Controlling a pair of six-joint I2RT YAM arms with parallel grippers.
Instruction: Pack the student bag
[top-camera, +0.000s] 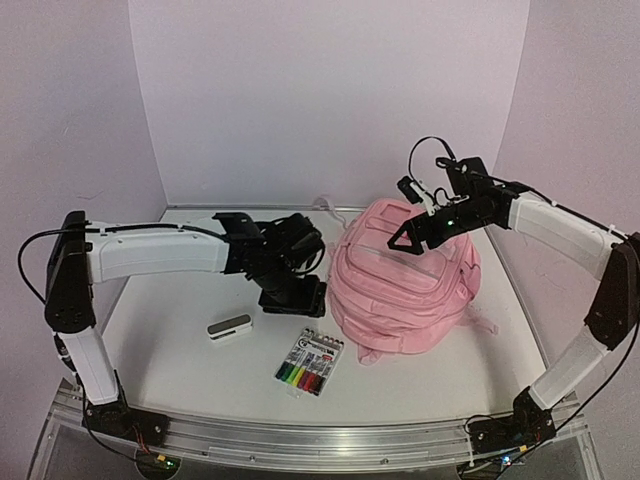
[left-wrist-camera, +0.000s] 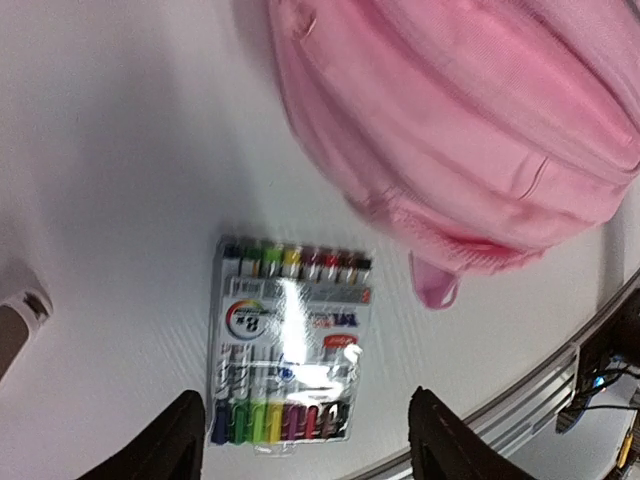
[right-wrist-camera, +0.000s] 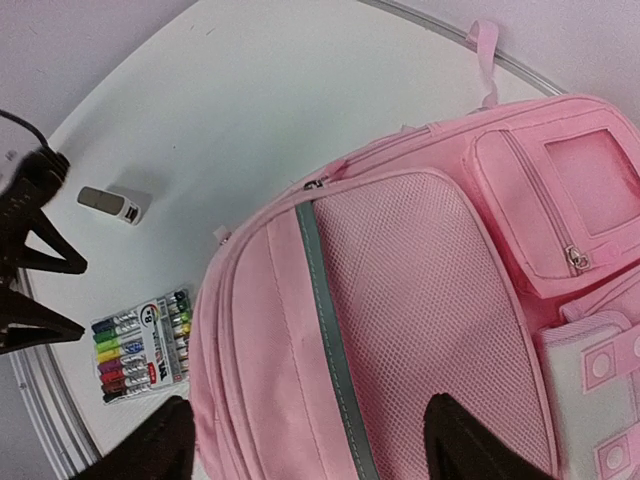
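Observation:
The pink backpack (top-camera: 405, 285) stands on the right half of the table, its front flap lying over the mouth so the inside is hidden. Above that flap my right gripper (top-camera: 407, 238) is open, its fingers apart and clear of the cloth in the right wrist view. A clear flat pack of coloured markers (left-wrist-camera: 290, 345) lies on the table left of the backpack. Over the pack, my left gripper is open with nothing held; the pack lies below its fingertips. Further left rests a small grey-and-white oblong item (top-camera: 230, 326).
A pink strap end (left-wrist-camera: 435, 283) lies on the table near the marker pack. Bare table (top-camera: 180, 370) surrounds the oblong item. A metal rail (top-camera: 310, 435) runs along the front edge, and walls close off the back and sides.

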